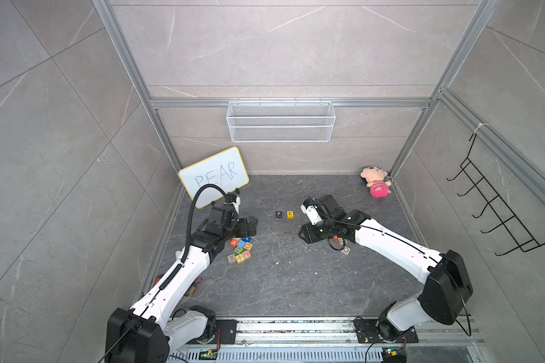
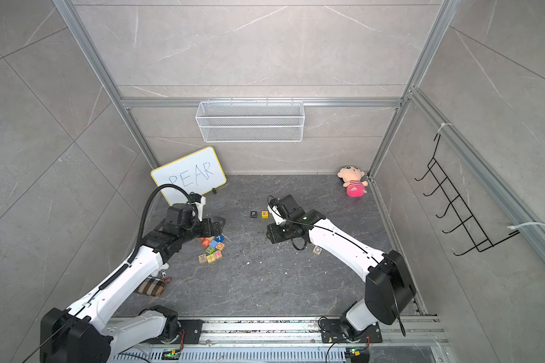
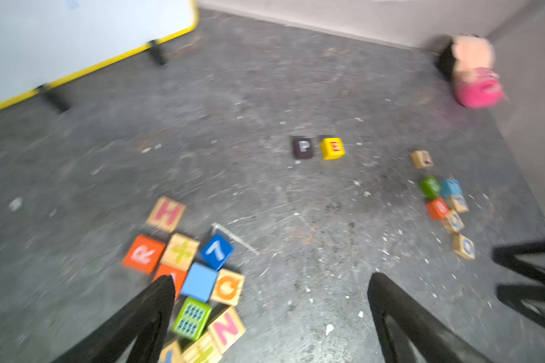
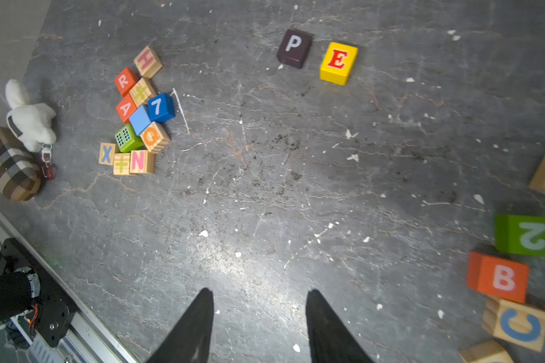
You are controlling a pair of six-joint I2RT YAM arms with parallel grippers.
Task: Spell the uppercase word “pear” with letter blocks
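Observation:
A black P block (image 4: 294,48) and a yellow E block (image 4: 338,63) stand side by side with a small gap at the table's middle. In the left cluster lie a red R block (image 4: 126,81) and a red A block (image 4: 126,107). My left gripper is over that cluster, its fingers wide apart and nothing between them. Toward the centre, in front of the E block and to its right, hovers my right gripper (image 1: 304,234). Its fingers (image 4: 193,326) are partly apart in the right wrist view, with only bare table showing between them.
Around R and A sit several other blocks, including a blue 7 block (image 4: 161,107). A second cluster on the right has a green 2 block (image 4: 526,234) and a red B block (image 4: 497,277). The whiteboard (image 2: 189,174) reads PEAR. Table between the clusters is mostly clear.

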